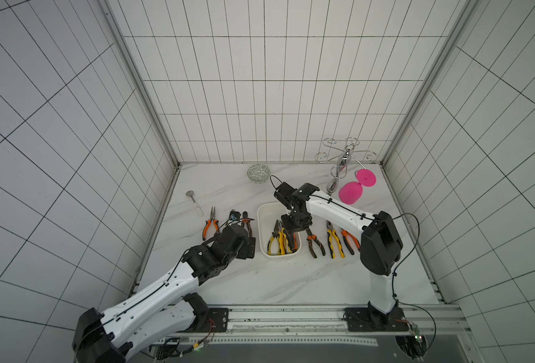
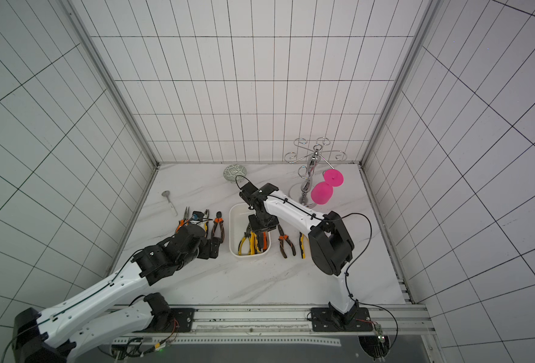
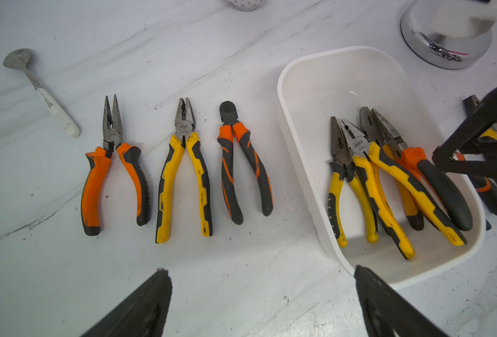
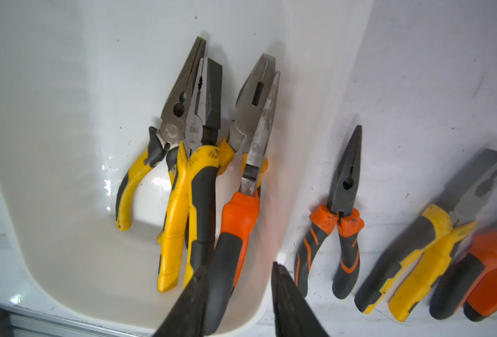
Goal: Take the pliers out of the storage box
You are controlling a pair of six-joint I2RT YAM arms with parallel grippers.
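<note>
In the white storage box [image 3: 310, 67] several pliers lie bunched: yellow-handled ones [image 4: 171, 236] and an orange-and-black pair [image 4: 226, 264] along the right side. My right gripper is low over the box's near-right end, at that orange pair's handle, its fingers parted; whether they touch it I cannot tell. My left gripper stands open to the left of the box, nothing between its fingers, near three pliers [image 3: 184, 168] laid out on the table.
More pliers [image 4: 344, 252] lie right of the box. A spoon [image 3: 57, 106] lies at the left, a patterned bowl [image 1: 258, 173] at the back, a chrome stand [image 1: 340, 169] with pink discs [image 1: 351, 192] at the back right. The front table is clear.
</note>
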